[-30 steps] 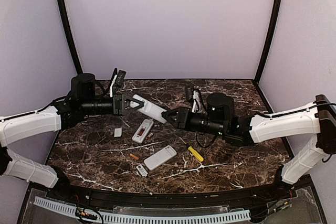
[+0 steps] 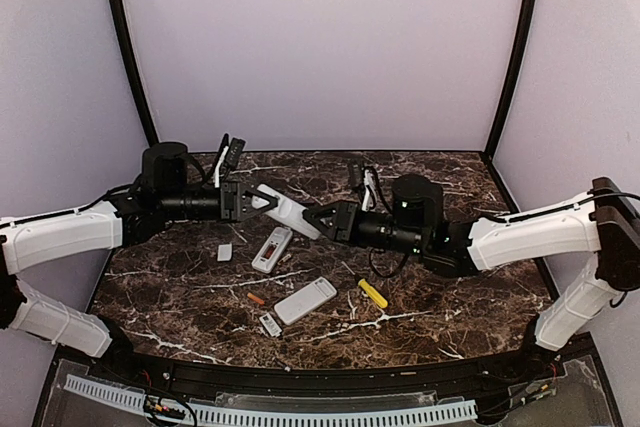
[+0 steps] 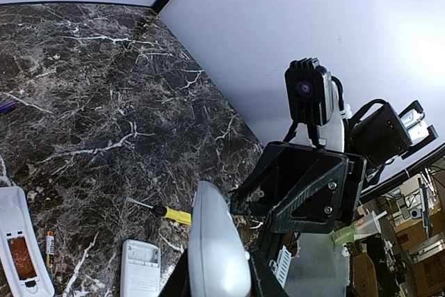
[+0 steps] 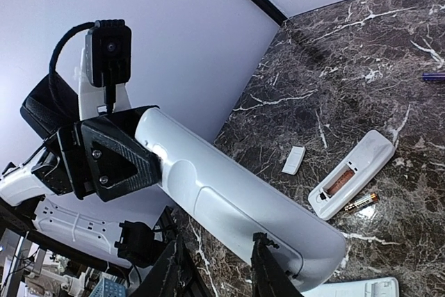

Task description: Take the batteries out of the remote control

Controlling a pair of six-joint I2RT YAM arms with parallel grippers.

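Observation:
A white remote [image 2: 287, 212] hangs above the table, held between my left gripper [image 2: 255, 201] at its upper end and my right gripper [image 2: 322, 222] at its lower end, both shut on it. The right wrist view shows its back with the battery cover outline [image 4: 229, 210] facing that camera; the right fingertips touch the cover's lower end. Another white remote [image 4: 351, 172] lies on the table with its battery bay open, a loose cover [image 4: 293, 161] to its left and a battery [image 4: 360, 202] beside it.
A third white device [image 2: 305, 301], a small light item [image 2: 270, 325] and a yellow screwdriver [image 2: 372, 293] lie toward the front. A purple item [image 4: 433, 76] lies at the back. The table's right and back areas are largely clear.
Both grippers and the held remote have shifted slightly, the left one a little lower and rightward. The items on the table are unchanged.

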